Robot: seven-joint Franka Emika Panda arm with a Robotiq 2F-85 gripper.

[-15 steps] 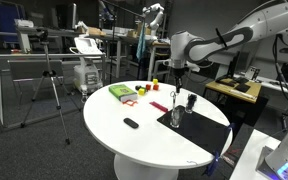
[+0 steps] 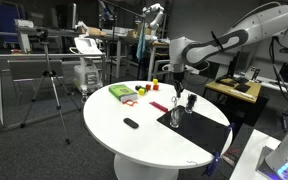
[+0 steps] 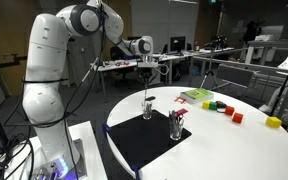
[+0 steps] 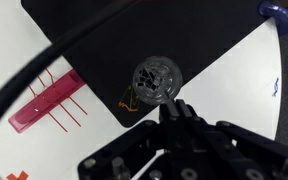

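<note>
In the wrist view my gripper is shut, its fingertips close together beside the rim of a clear glass [image 4: 156, 80] with small dark pieces inside. Something seems to be between the fingers, but it is too small and dark to make out. Exterior view 2 shows a glass [image 3: 147, 112] near the far edge of the black mat [image 3: 144, 143], below the arm. Another glass holder with utensils [image 3: 176, 127] stands to its right. A thin orange wire shape [image 4: 130, 100] shows next to the glass in the wrist view.
A pink-red object [image 4: 46, 104] with thin prongs lies beside the mat. A green book [image 3: 197, 95] and several coloured blocks sit farther off. A dark oblong item [image 2: 131, 123] rests on the white table [image 2: 134, 145], whose left part is mostly clear.
The arm has shifted slightly above the mat over the last second. The glasses, mat and other table items look unmoved.
</note>
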